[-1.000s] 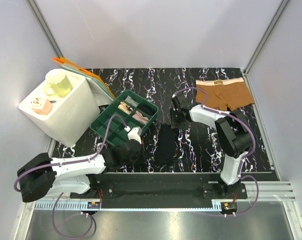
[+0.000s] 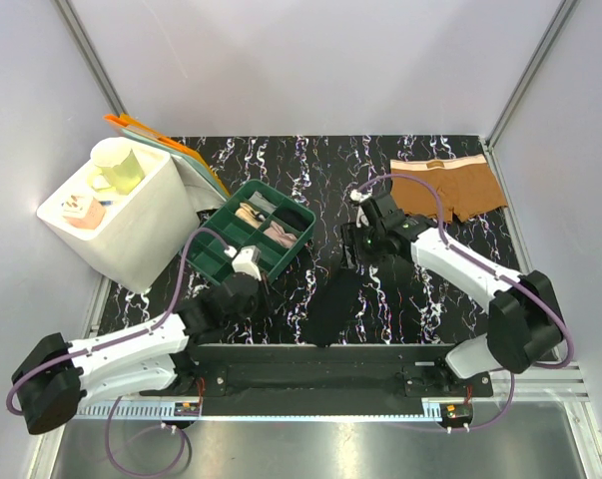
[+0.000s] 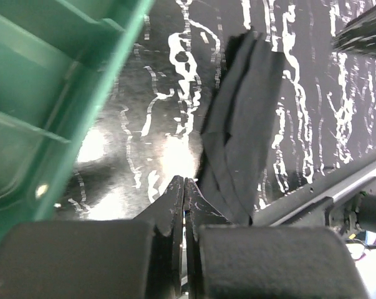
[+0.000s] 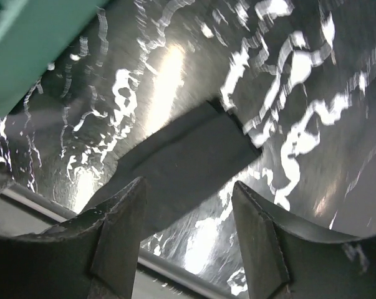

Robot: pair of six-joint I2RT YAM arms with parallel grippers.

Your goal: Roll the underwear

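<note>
The black underwear [image 2: 332, 307] lies on the dark marbled table as a long folded strip, slanting from the front edge towards my right gripper [image 2: 349, 244]. In the right wrist view the strip [image 4: 188, 165] lies beyond the fingers [image 4: 128, 205], which are spread with nothing between them. That gripper hovers above its far end. My left gripper is shut, its tips together and empty, to the left of the cloth [image 3: 237, 131] and in front of the green box.
A green divided box [image 2: 221, 225] with rolled cloths stands at the left. Brown shorts [image 2: 450, 188] lie flat at the back right. Behind the left arm is a white bin [image 2: 161, 225]. The back middle of the table is clear.
The right gripper has opened and risen off the underwear's far end. The cloth has shifted slightly towards the front edge and slants more. My left gripper has drawn back a little to the left.
</note>
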